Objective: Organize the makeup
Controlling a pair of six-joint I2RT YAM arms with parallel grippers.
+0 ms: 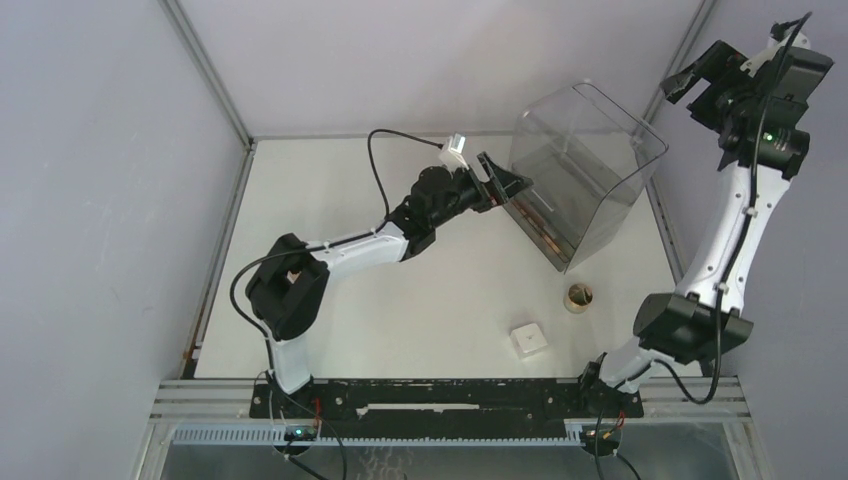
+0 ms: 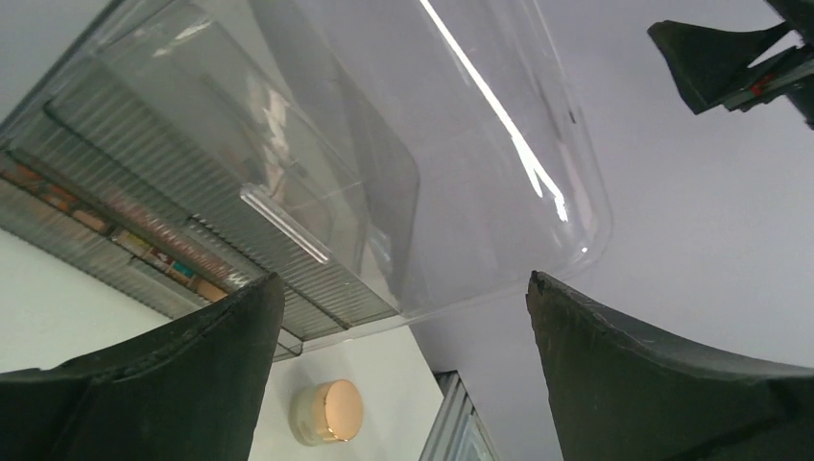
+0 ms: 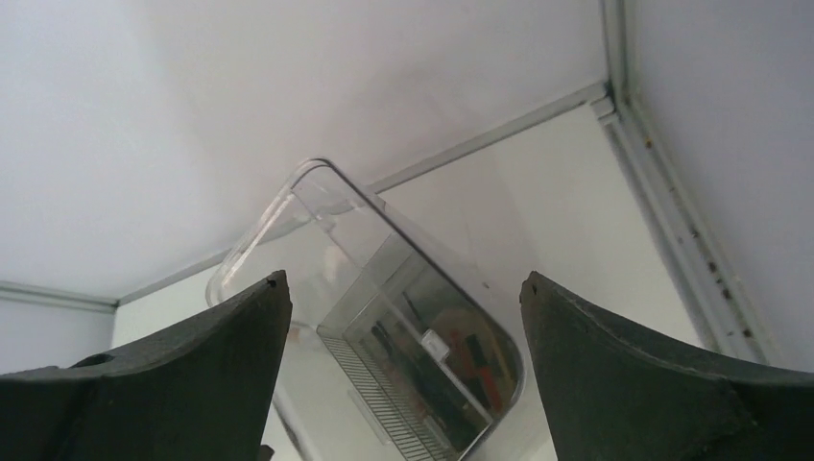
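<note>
The clear acrylic organizer (image 1: 600,200) stands at the back right of the white table, tall, with compartments and small items along its bottom (image 2: 144,240). My left gripper (image 1: 497,180) is open at its left side, facing it; in the left wrist view the fingers frame the organizer with nothing between them. My right gripper (image 1: 700,75) is open and raised high at the far back right, above and beside the organizer, empty in the right wrist view. A small gold-lidded jar (image 2: 343,408) stands to the front right of the organizer. A white square item (image 1: 528,338) lies near the front.
The left and middle of the table (image 1: 400,310) are mostly clear. Walls with metal rails bound the back and sides close to the organizer and the right arm.
</note>
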